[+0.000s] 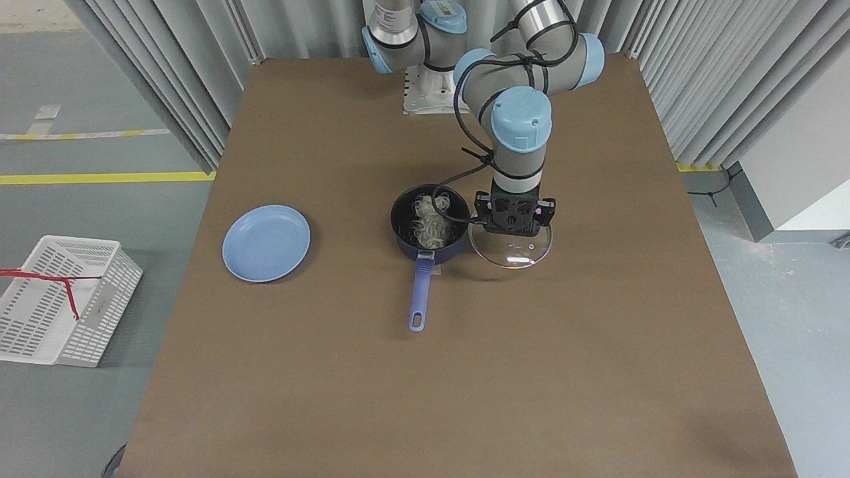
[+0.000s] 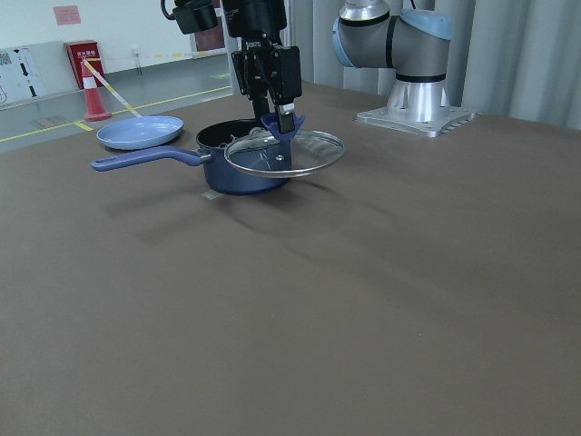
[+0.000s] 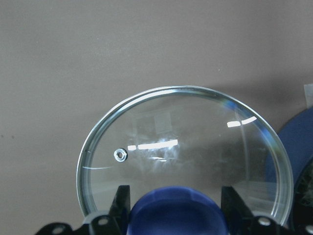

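Observation:
My gripper is shut on the blue knob of a glass lid, which it holds in the air at the right side of a dark blue saucepan. The uncovered pan holds pale, stringy contents. Its lilac-blue handle points toward the front of the table. In the wrist view the lid fills the lower middle, with the pan's rim at the right edge.
A blue plate lies left of the pan on the brown table. Much of the right and front of the table is clear. A white basket stands on the floor at the left. My own arm's base stands at the back.

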